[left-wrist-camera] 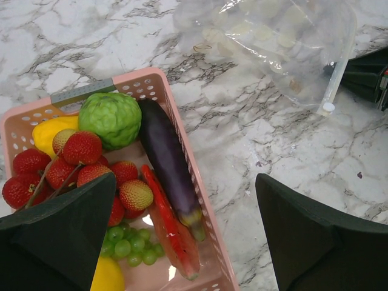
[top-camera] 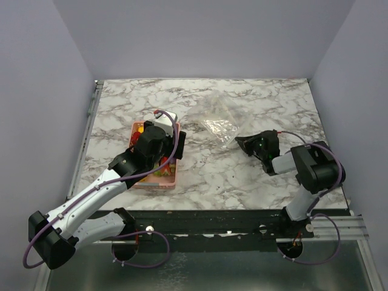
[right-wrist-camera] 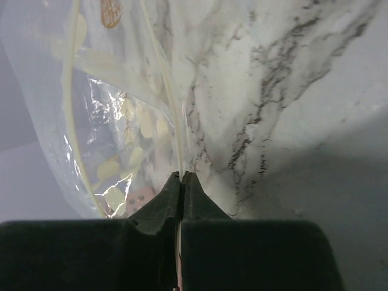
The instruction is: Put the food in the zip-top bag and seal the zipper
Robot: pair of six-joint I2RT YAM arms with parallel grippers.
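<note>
The clear zip top bag lies on the marble table, with its zipper edge turned toward my right arm. My right gripper is shut on the bag's edge; in the right wrist view the pale zipper strip runs straight into the closed fingertips. A white slider sits at one end of the zipper. My left gripper is open above the pink basket, nothing between its fingers. Inside lie lychees, a green cabbage-like vegetable, an eggplant, a watermelon slice and green grapes.
Yellow food pieces also lie in the basket, partly hidden. Bare marble table stretches between the basket and my right arm, and more free room lies behind the basket.
</note>
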